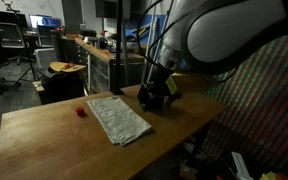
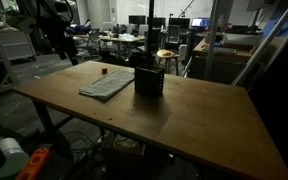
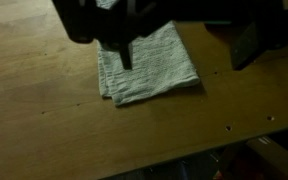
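Observation:
A pale grey cloth [image 1: 119, 119] lies spread flat on the wooden table, with one long side folded over. The same cloth [image 2: 108, 84] shows left of the table's middle in the second exterior view. My gripper [image 1: 165, 101] hangs above the table, near the cloth's edge and clear of it. In the wrist view the cloth [image 3: 156, 72] sits below my open gripper, partly hidden behind a dark finger [image 3: 125, 52]. Nothing shows between the fingers. A small red object [image 1: 81, 112] rests on the table beyond the cloth.
A black open-topped box [image 2: 149, 82] stands on the table beside the cloth. The wide wooden tabletop [image 2: 209, 110] to its right is bare. In the wrist view the table's edge [image 3: 204, 145] runs close below the cloth.

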